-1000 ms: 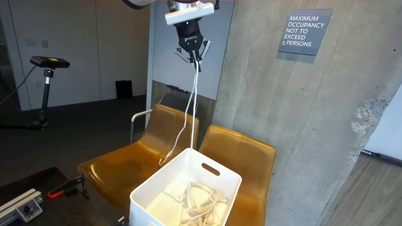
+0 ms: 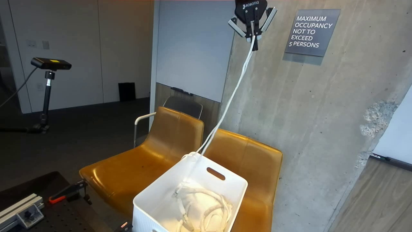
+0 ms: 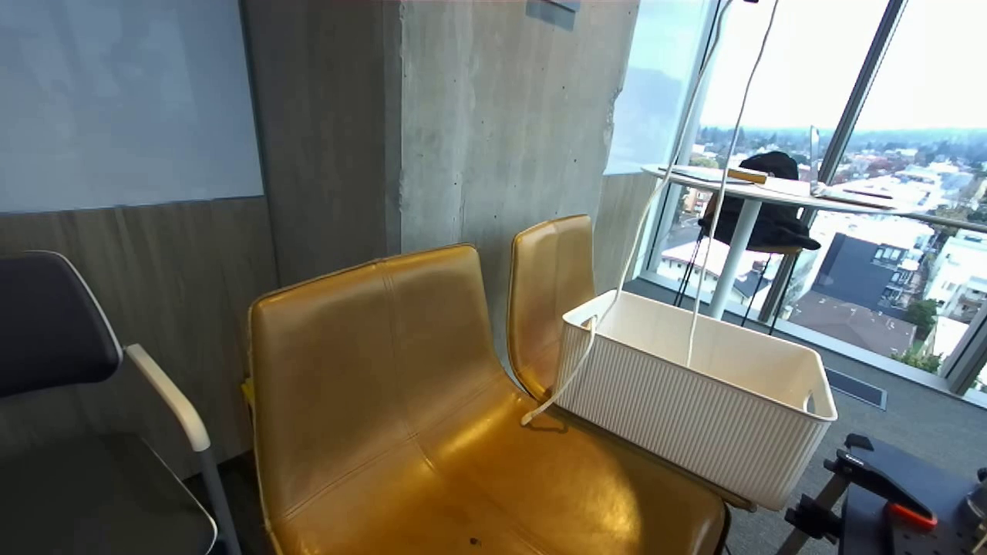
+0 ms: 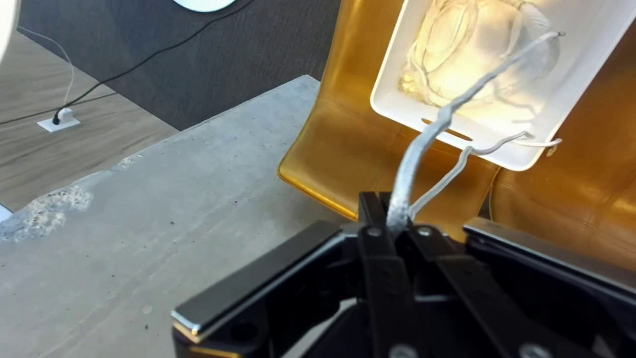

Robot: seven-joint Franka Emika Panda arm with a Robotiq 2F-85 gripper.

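My gripper (image 2: 253, 38) hangs high over the chairs, shut on a white rope (image 2: 240, 83). Two strands of the rope run down from the fingertips. In the wrist view, the thicker strand (image 4: 444, 116) drops into the white bin (image 4: 396, 110), while the thinner one (image 4: 454, 170) reaches its rim. From exterior view 2, one strand (image 3: 638, 231) crosses the bin's near corner, and its loose end (image 3: 529, 419) hangs outside by the chair seat. More rope lies coiled on the bin's floor, seen in exterior view 1. My gripper is out of sight in exterior view 2, except perhaps a dark tip at the top edge.
The bin stands on tan leather chairs (image 3: 370, 342). A concrete wall (image 2: 309, 116) rises close behind them. A dark table with a clamp (image 2: 69, 192) is at the lower left, and a camera on a stand (image 2: 50, 63) is beyond it.
My gripper has moved up and to the right in exterior view 1, still holding the rope. The outer strand has swung from over the left chair to the bin's rim.
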